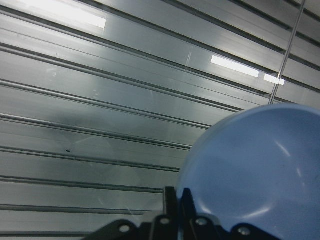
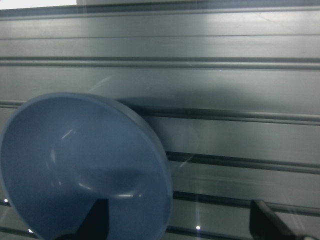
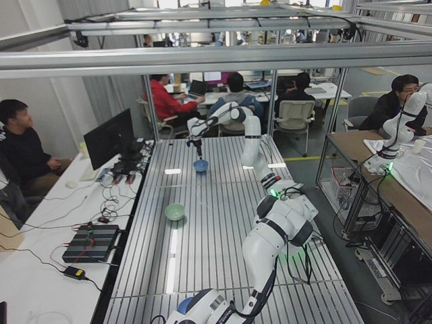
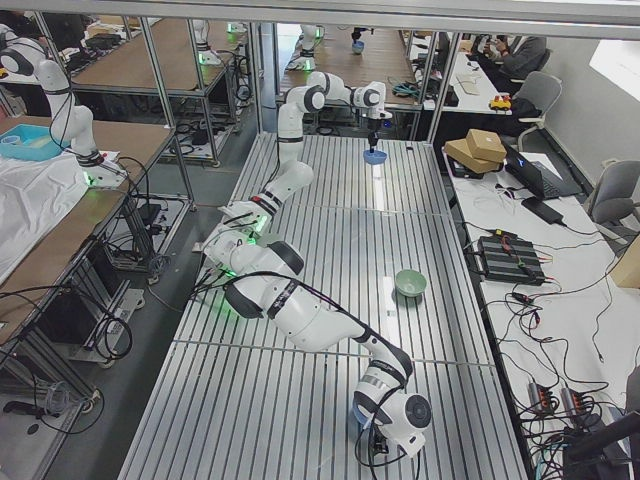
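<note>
A blue bowl (image 3: pixel 200 167) (image 4: pixel 375 157) stands at the far end of the slatted table, with my left gripper (image 3: pixel 199 157) shut on its rim; the bowl (image 1: pixel 255 165) fills the lower right of the left wrist view. A second blue bowl (image 2: pixel 75 155) is below my right gripper, which is open, one finger over the bowl and the other outside its right rim. The near bowl is mostly hidden behind the right arm in the camera right view. A green bowl (image 3: pixel 175 212) (image 4: pixel 410 283) stands between the two blue bowls.
Both arms span the slatted table (image 3: pixel 148 270) along one side. A white desk (image 3: pixel 47 290) with monitor, boxes and cables runs along the other side. A brown table (image 4: pixel 40 270) lies beyond the arms. The table around the green bowl is clear.
</note>
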